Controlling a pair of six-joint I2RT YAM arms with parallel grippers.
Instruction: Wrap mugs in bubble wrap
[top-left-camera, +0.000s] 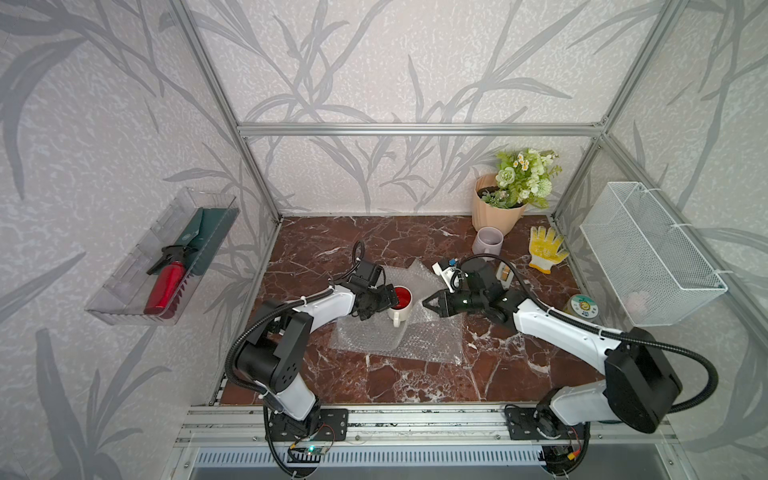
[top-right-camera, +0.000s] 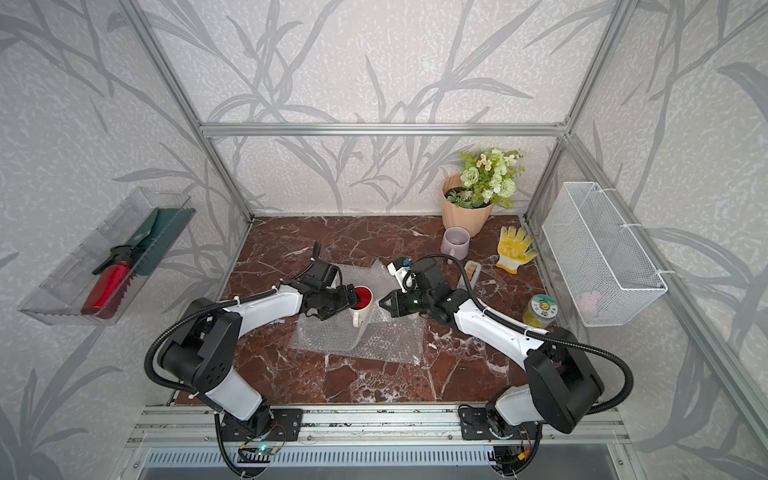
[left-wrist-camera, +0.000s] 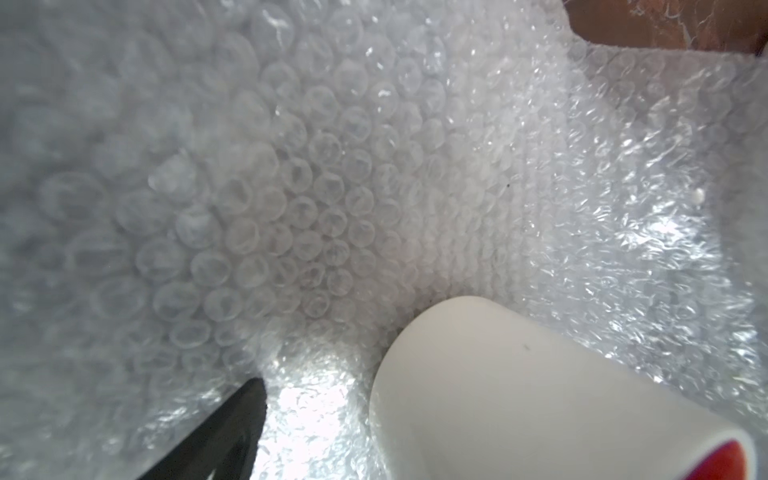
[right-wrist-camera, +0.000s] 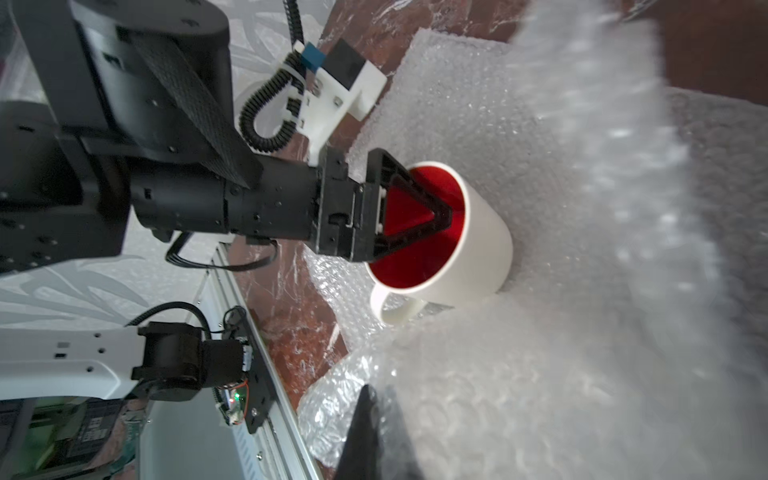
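A white mug with a red inside (right-wrist-camera: 488, 248) sits on the bubble wrap (top-left-camera: 436, 344) in the middle of the table, its handle toward the front. My left gripper (top-left-camera: 391, 297) is at the mug's left rim, and one of its fingers (right-wrist-camera: 412, 236) reaches over the opening. In the left wrist view a dark finger (left-wrist-camera: 228, 436) stands apart from the mug's wall (left-wrist-camera: 512, 392); the other finger is hidden there. My right gripper (top-left-camera: 432, 306) is shut just right of the mug. Beside its dark finger (right-wrist-camera: 360, 432), a raised fold of wrap (right-wrist-camera: 512, 400) is gathered.
A pale mug (top-left-camera: 487, 241) stands at the back right before the flowerpot (top-left-camera: 492, 212). Yellow gloves (top-left-camera: 547, 249) and a tape roll (top-left-camera: 581, 307) lie to the right. A wire basket (top-left-camera: 652, 264) hangs on the right wall. The back left of the table is clear.
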